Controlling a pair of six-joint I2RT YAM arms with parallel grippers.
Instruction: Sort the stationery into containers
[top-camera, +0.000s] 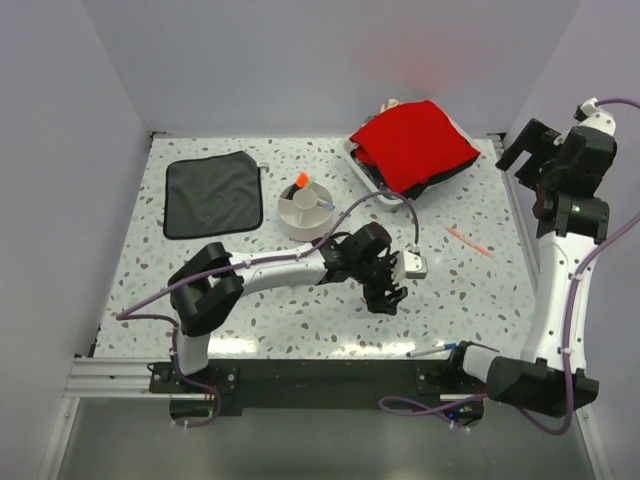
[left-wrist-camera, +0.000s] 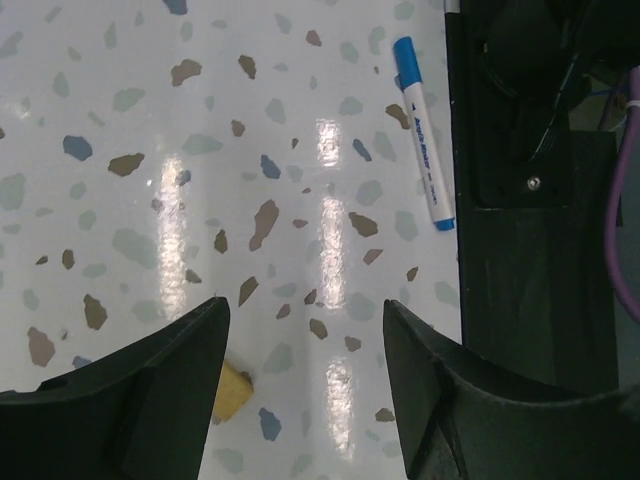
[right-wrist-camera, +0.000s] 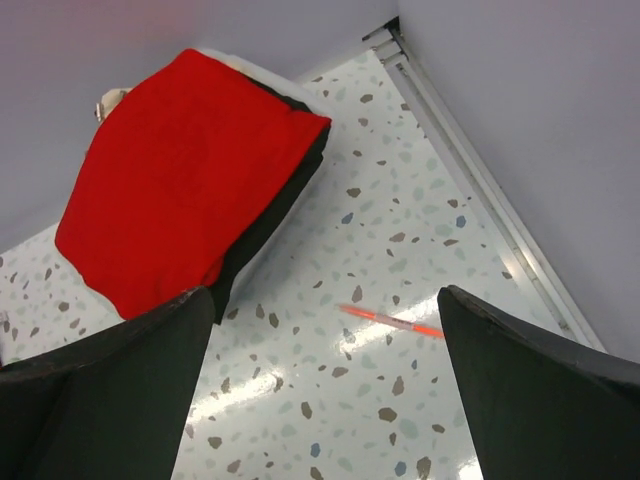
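My left gripper is open and low over the table's front middle. A white-and-blue marker lies at the front edge, right of it; a yellow block lies beneath it. A divided white round container holds a few orange and blue items. My right gripper stands open over the right side, above an orange pen.
A red cloth lies over a white-rimmed container at the back. A dark mat lies back left. Walls border the sides and back. The table's middle right is clear except for an orange pen.
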